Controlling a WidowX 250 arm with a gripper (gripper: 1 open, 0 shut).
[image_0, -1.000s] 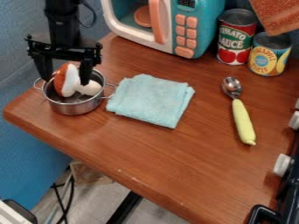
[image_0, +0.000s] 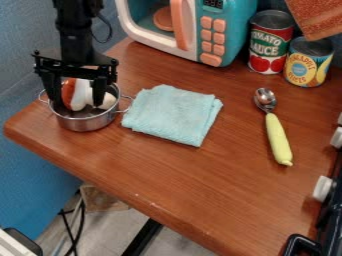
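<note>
My black gripper (image_0: 78, 82) hangs over a steel pot (image_0: 83, 120) at the left end of the wooden table, its fingers reaching down to the pot's top. An orange and white object (image_0: 78, 98) sits in the pot, partly hidden by the gripper. I cannot tell whether the fingers are open or closed on it.
A folded light blue towel (image_0: 171, 115) lies right of the pot. A spoon with a yellow handle (image_0: 278, 140) lies further right. A toy microwave (image_0: 181, 25) and two cans (image_0: 270, 48) stand at the back. The front middle of the table (image_0: 187, 190) is clear.
My gripper has shifted slightly and now covers more of the orange and white object in the pot. The other things have not moved.
</note>
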